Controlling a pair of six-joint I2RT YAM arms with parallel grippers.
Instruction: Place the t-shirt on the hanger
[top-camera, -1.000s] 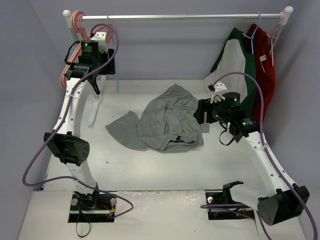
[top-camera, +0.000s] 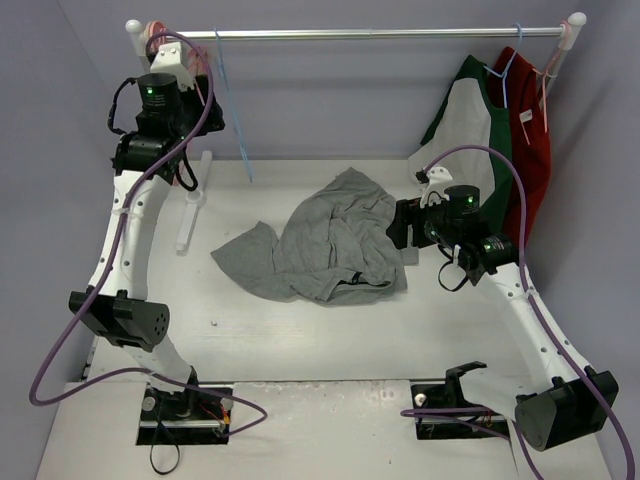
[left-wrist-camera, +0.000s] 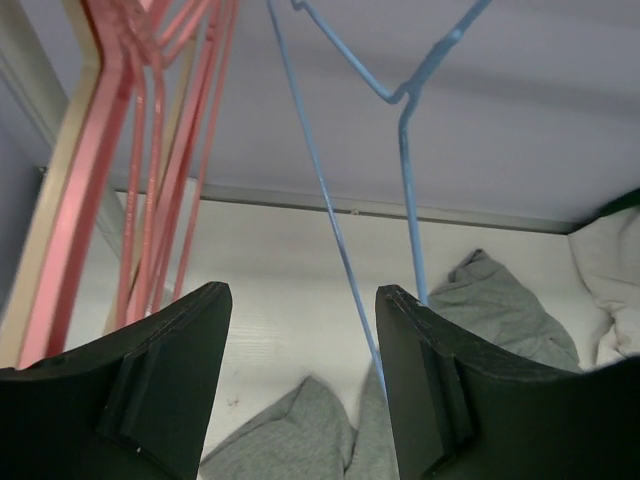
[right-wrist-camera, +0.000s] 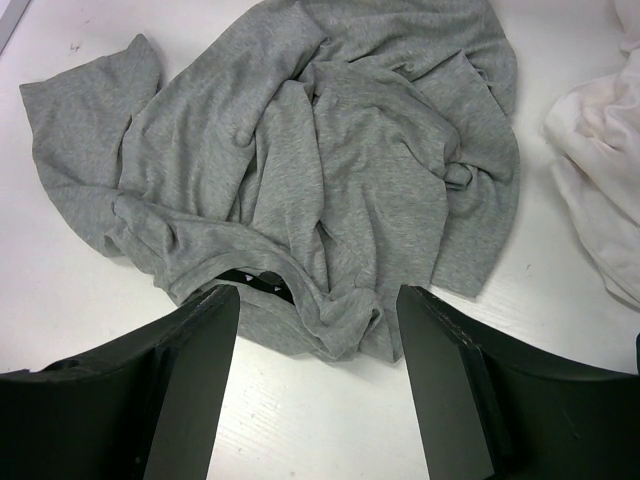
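Observation:
A grey t-shirt (top-camera: 330, 250) lies crumpled on the white table, also filling much of the right wrist view (right-wrist-camera: 280, 170). Up at the rail's left end my left gripper is open, beside pink hangers (left-wrist-camera: 80, 200) and a light blue hanger (left-wrist-camera: 410, 170) that hangs from the rail; part of the blue hanger passes behind or between the fingers, I cannot tell which. My right gripper is open above the t-shirt's right side, nothing in it.
The rail (top-camera: 370, 32) spans the back. At its right end hang green-and-white and red garments (top-camera: 525, 140) on hangers. A white bar (top-camera: 195, 200) lies on the table at left. The table's front is clear.
My left arm has moved left and slightly up along the rail's left end. The blue hanger's lower part has swung slightly rightward. The right arm and t-shirt have not moved.

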